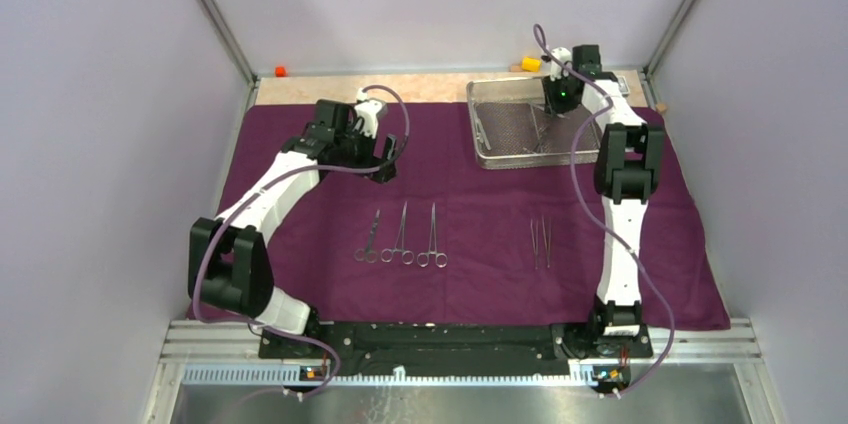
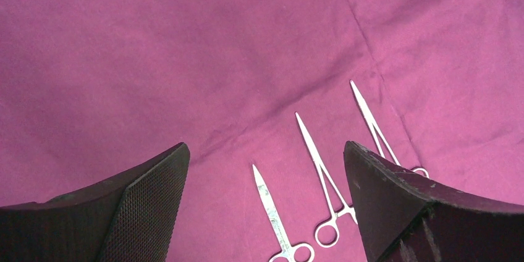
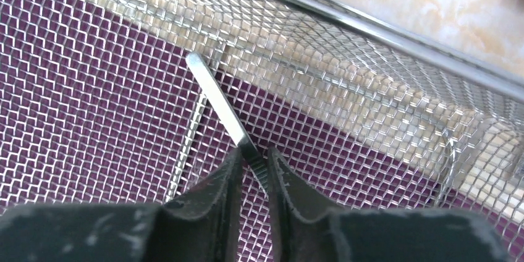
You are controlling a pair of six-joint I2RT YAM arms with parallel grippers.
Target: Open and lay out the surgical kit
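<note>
The mesh surgical tray (image 1: 483, 154) sits at back right. Inside it my right gripper is down over a flat steel instrument (image 3: 219, 101), fingertips either side of it, part open or closing; whether it grips is unclear. My left gripper (image 1: 383, 159) stands open and empty above the purple cloth (image 2: 185, 58). Below it in the left wrist view lie scissors (image 2: 270, 209) and two clamp-like instruments (image 2: 312, 147), laid in a row. Several thin instruments (image 1: 547, 244) lie at front right of the cloth.
Small yellow (image 1: 531, 64) and orange (image 1: 280, 72) objects stand on the beige back strip (image 1: 350, 89). The cloth's middle, between the tray and the laid-out instruments, is clear. Purple cables drape along both arms.
</note>
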